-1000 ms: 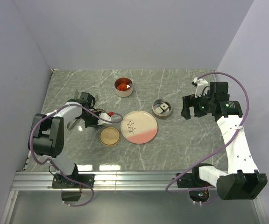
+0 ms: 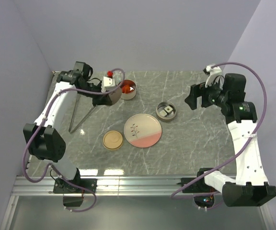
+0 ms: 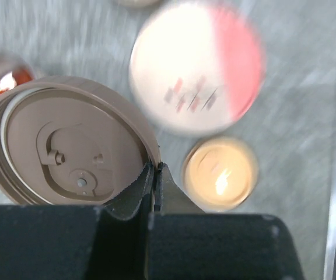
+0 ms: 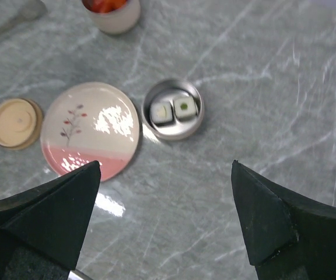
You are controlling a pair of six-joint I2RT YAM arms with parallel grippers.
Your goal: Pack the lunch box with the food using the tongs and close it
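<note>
My left gripper is shut on the rim of a grey-brown lunch box lid (image 3: 83,146), raised over the counter's left part, near a round container of red food (image 2: 128,90). A steel bowl (image 4: 172,128) holds two pale cubes (image 4: 184,107). A cream and pink plate (image 2: 143,130) with a branch print lies mid-counter, a tan round disc (image 2: 113,140) beside it. My right gripper (image 2: 198,96) is open and empty, held high over the counter's right side.
Utensils (image 4: 13,23) lie at the counter's left. The right part of the grey marble counter (image 2: 195,143) is clear. Walls stand at the back and sides.
My left gripper has risen and moved toward the back with the lid in it. The right arm has lifted slightly; the dishes have stayed in place.
</note>
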